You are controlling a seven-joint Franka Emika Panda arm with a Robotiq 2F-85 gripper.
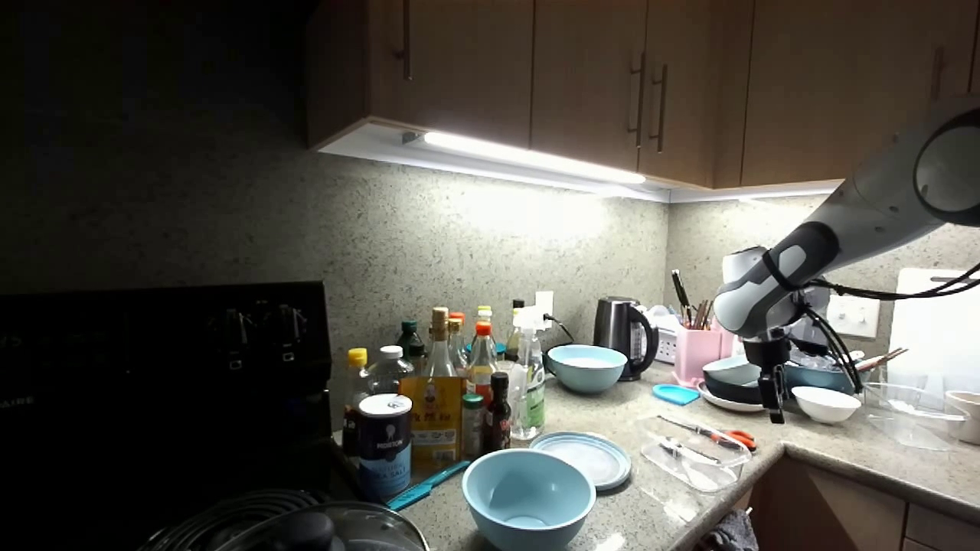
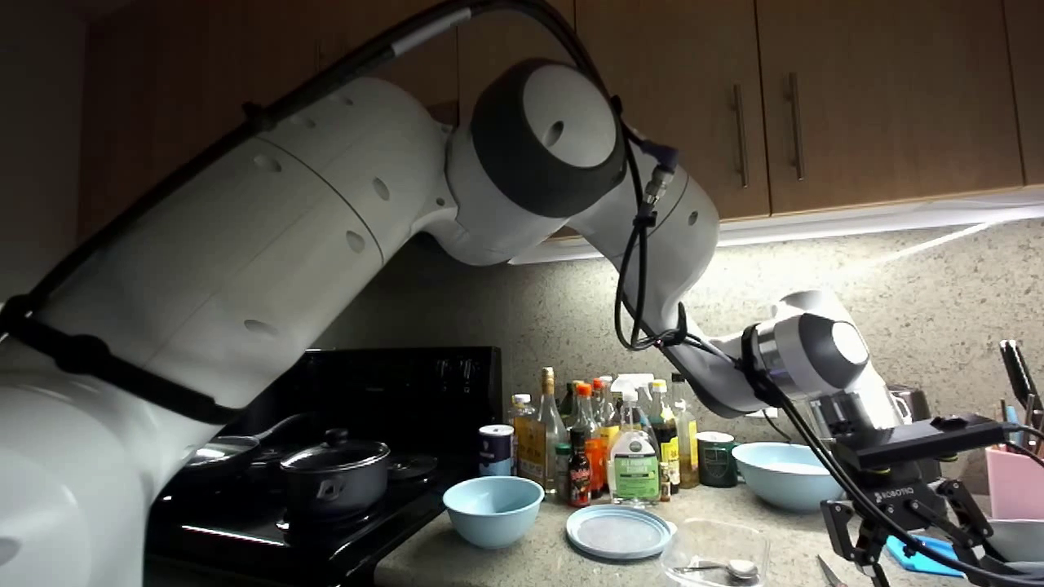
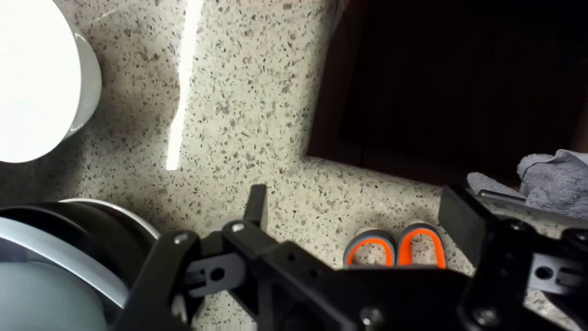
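My gripper stands open above the counter corner, nothing between its fingers. In the wrist view, the orange handles of the scissors (image 3: 405,248) show below and between the spread fingers, partly covered by the gripper's body. Exterior view 1 has the gripper (image 1: 777,413) hanging in front of the stacked bowls, with the scissors (image 1: 739,439) lower and to its left beside a clear plastic tray (image 1: 684,471). A white bowl (image 3: 44,82) lies at the upper left of the wrist view. Exterior view 2 shows the gripper at the right edge, its fingertips cut off.
Two light blue bowls, one near (image 1: 528,500) and one farther back (image 1: 588,369), flank a blue plate (image 1: 588,459). Several bottles (image 1: 436,404) line the wall. A dark bowl (image 3: 82,231) sits close on the gripper's left. The counter edge (image 3: 317,157) drops off nearby.
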